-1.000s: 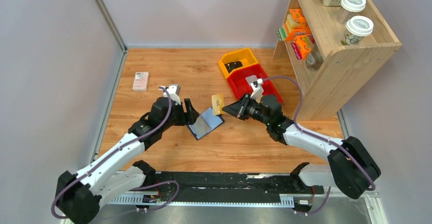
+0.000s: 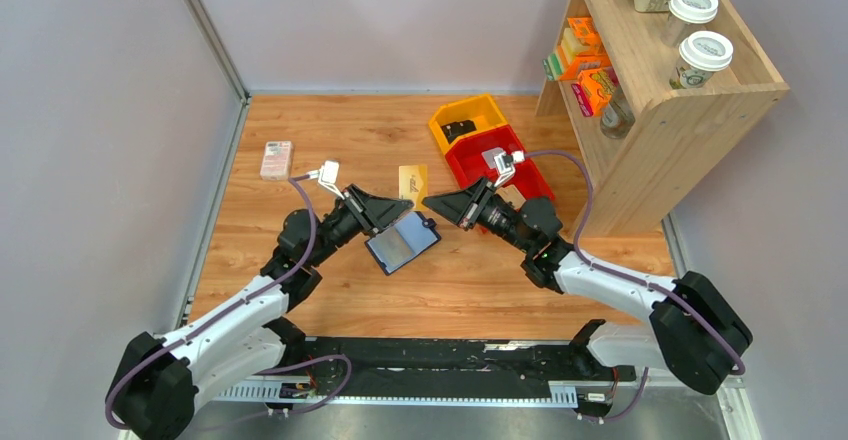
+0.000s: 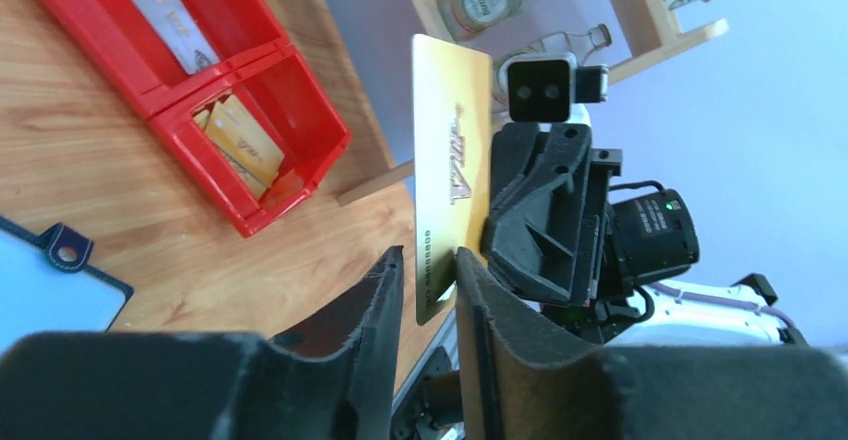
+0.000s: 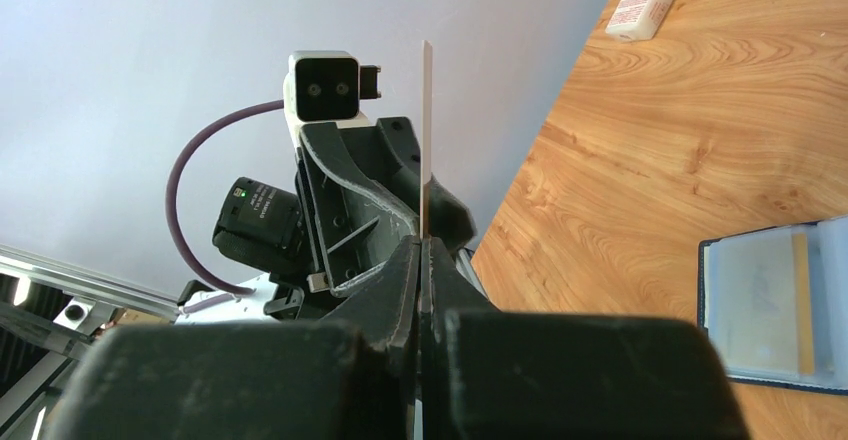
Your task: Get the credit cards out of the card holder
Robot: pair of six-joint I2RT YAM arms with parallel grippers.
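A yellow card stands upright in my right gripper (image 2: 428,203), which is shut on it; in the right wrist view it shows edge-on (image 4: 426,130). My left gripper (image 2: 404,206) faces it closely, its fingers either side of the card's lower part in the left wrist view, part open or closing; whether they touch it is unclear. The open blue card holder (image 2: 400,245) lies on the table below, with a pale piece and a yellow strip visible in it.
A red tray (image 2: 470,165) with cards and a yellow tray (image 2: 440,120) stand at the back right, beside a wooden shelf (image 2: 700,150). A small pale box (image 2: 275,160) lies at the left. The front of the table is clear.
My left gripper has swung right and up toward the yellow card. My right gripper has moved slightly left, carrying the card.
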